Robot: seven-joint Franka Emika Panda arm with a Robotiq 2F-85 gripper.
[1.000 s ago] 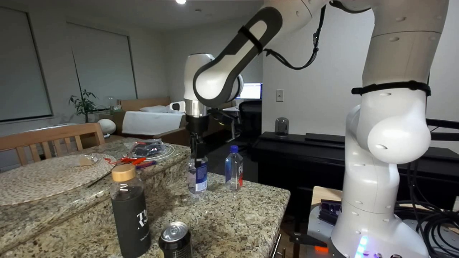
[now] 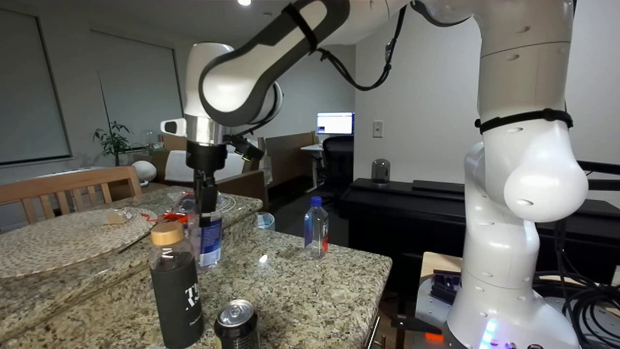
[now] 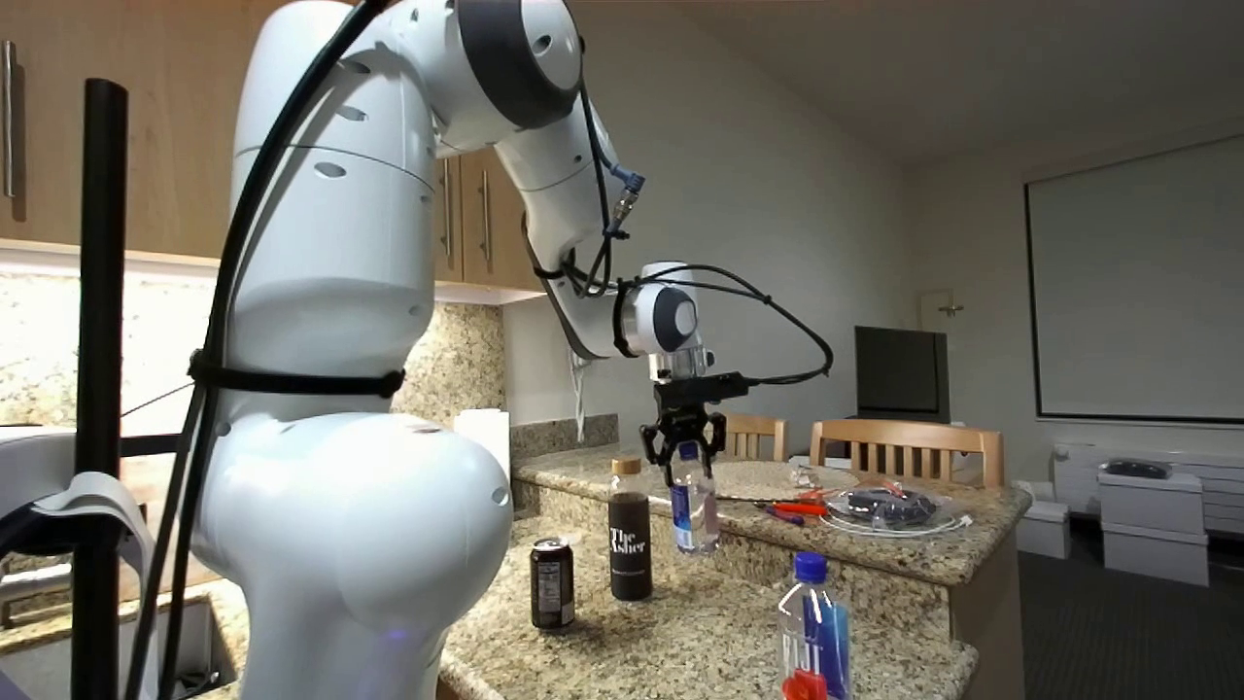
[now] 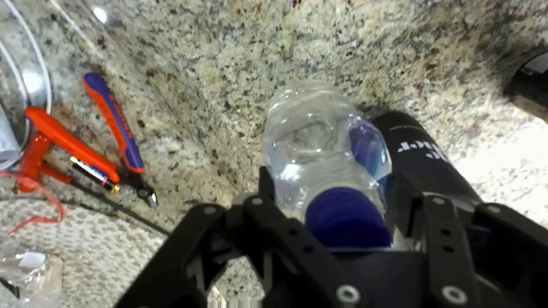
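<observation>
A clear water bottle (image 3: 697, 515) with a blue label and blue cap hangs upright in my gripper (image 3: 685, 457), which is shut on it near the top. Its base looks clear of the lower counter in exterior view 2. From the wrist, the blue cap (image 4: 346, 218) sits between the fingers, with the clear body beyond it. In exterior view 1 the gripper (image 2: 204, 216) is just behind the dark Asher bottle (image 2: 177, 291), which hides part of the held bottle (image 2: 210, 241).
A second blue-capped bottle (image 2: 316, 228) stands by the counter's far edge, with open granite around it. The black can (image 2: 237, 325) is beside the Asher bottle. On the raised ledge lie pliers (image 4: 114, 120), a cable coil (image 3: 898, 513) and a woven mat (image 2: 69, 238).
In exterior view 1 my arm has swung left and up, carrying the held bottle away from the second blue-capped bottle toward the Asher bottle. The standing objects have stayed put.
</observation>
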